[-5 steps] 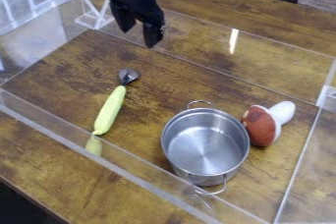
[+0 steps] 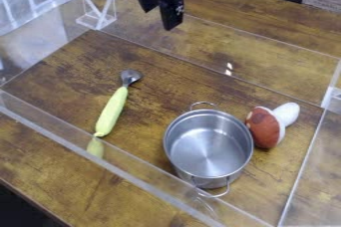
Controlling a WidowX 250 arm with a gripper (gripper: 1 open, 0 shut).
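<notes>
The black robot gripper (image 2: 166, 12) is at the top centre, raised toward the back of the clear-walled area, small and dark, its fingers apart. Well below it, a yellow-green corn cob (image 2: 112, 110) lies on the wooden surface, beside a small metal utensil head (image 2: 131, 77) at its upper end. A steel pot (image 2: 208, 145) with two handles stands at the lower right. A red-brown and white toy mushroom (image 2: 270, 125) lies just right of the pot.
Clear plastic walls enclose the wooden work surface (image 2: 67, 82) on several sides. The middle of the surface, between the corn and the pot, is free.
The gripper has moved up in the view, away from the corn and pot, after a slight shift to the right. The objects on the surface have not moved.
</notes>
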